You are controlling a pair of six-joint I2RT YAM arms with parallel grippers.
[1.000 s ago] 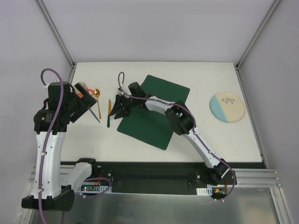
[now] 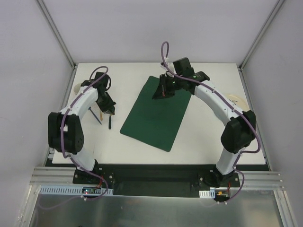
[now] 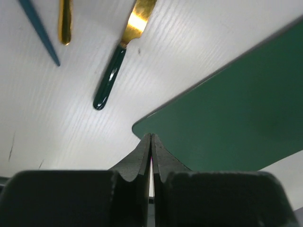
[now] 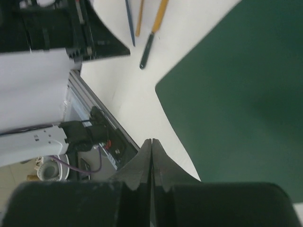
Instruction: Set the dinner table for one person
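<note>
A dark green placemat lies flat and slanted at the table's middle. Left of it is a knife with gold blade and dark green handle, apart from the mat. Alongside lie a gold utensil and a blue utensil. My left gripper is above the knife area, shut, with nothing between its fingertips in its wrist view. Over the mat's upper part hangs my right gripper, also shut and empty. The plate, cream and light blue, is at the far right, partly covered by the right arm.
A pale cup shows at the table's back left, mostly behind the left arm. Bare white table lies between the cutlery and the mat, and along the front edge.
My left gripper has swung right, over the cutlery. My right gripper has moved from beside the knife rightward over the mat, and its arm now overlaps the plate. The mat's left corner has shifted slightly right.
</note>
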